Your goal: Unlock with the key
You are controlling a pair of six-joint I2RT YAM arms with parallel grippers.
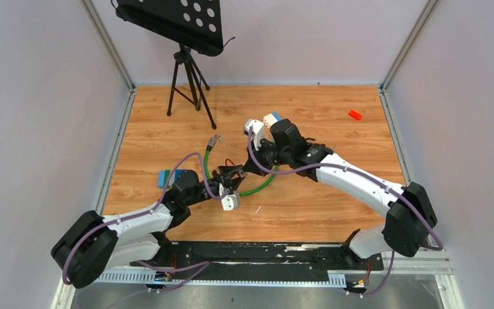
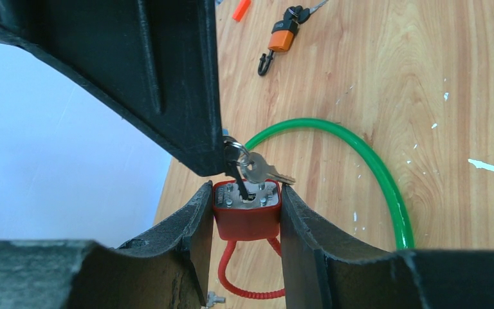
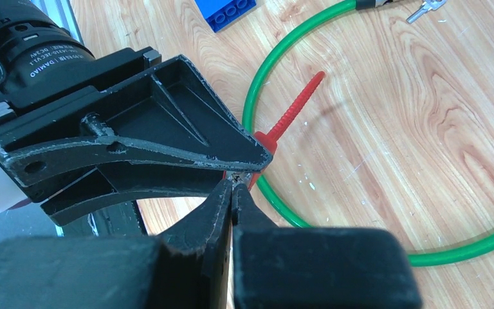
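In the left wrist view my left gripper is shut on the red lock body (image 2: 247, 222), its metal keyhole face turned up between the fingers. My right gripper is shut close above that face. At its fingertip in the left wrist view are a key ring (image 2: 234, 152), a silver key (image 2: 267, 170) hanging to the side, and a darker thin key (image 2: 238, 180) pointing at the keyhole. How deep this key sits cannot be seen. The red cable (image 2: 251, 294) loops below the lock. In the top view both grippers meet above the table's middle.
A green cable lock (image 2: 386, 174) curves on the table around the work, its keys (image 3: 427, 6) at one end. An orange and black padlock (image 2: 282, 40) with keys lies farther off. Blue bricks (image 3: 225, 9) and a music stand (image 1: 190, 71) are also near.
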